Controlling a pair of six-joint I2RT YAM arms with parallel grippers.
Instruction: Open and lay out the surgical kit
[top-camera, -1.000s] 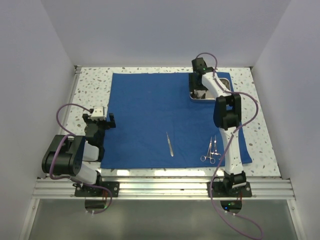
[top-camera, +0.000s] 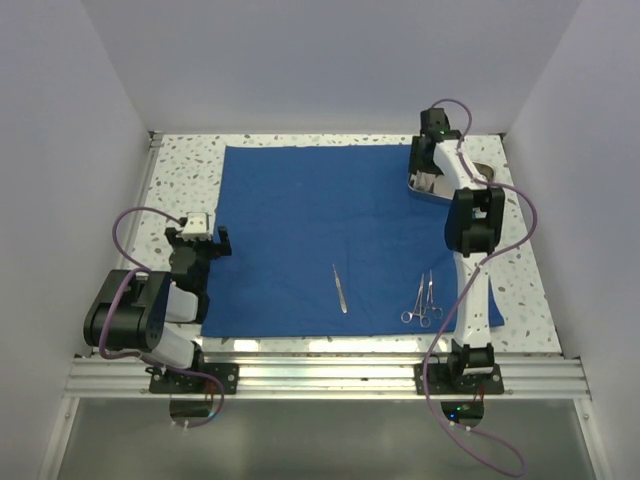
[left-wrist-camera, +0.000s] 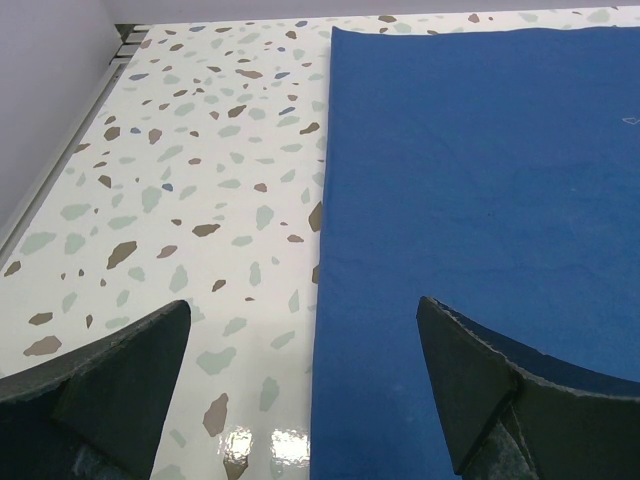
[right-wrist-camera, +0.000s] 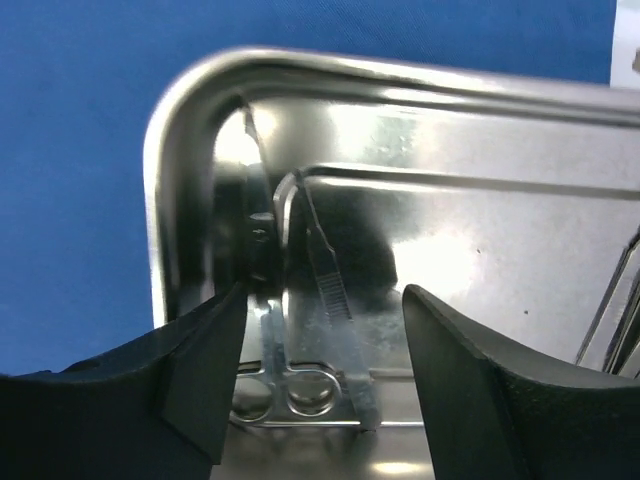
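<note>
My right gripper hangs part open over the steel tray at the back right of the blue cloth. Its fingers are either side of slim instruments in the tray: a blade-handled tool and another slender tool, with ring handles near them. Whether it touches them I cannot tell. Forceps lie at the front middle of the cloth, and scissor-like instruments at the front right. My left gripper stands open and empty at the cloth's left edge.
The speckled table shows around the cloth. The middle and left of the cloth are clear. The right arm covers part of the cloth's right side.
The tray and my right gripper have moved to the right since a second ago. The left arm is unmoved.
</note>
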